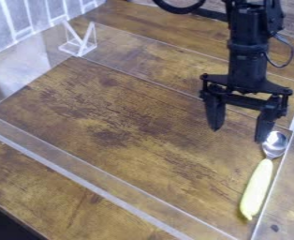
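My black gripper (241, 122) hangs over the right part of the wooden surface, its two fingers apart with nothing visible between them. Just right of and below it, a metal spoon (274, 142) with a pale yellow handle lies at the right side, near the clear border.
Clear plastic walls (106, 188) bound the wooden work area (112, 131), whose middle and left are empty. A small white bracket (80, 39) stands at the back left.
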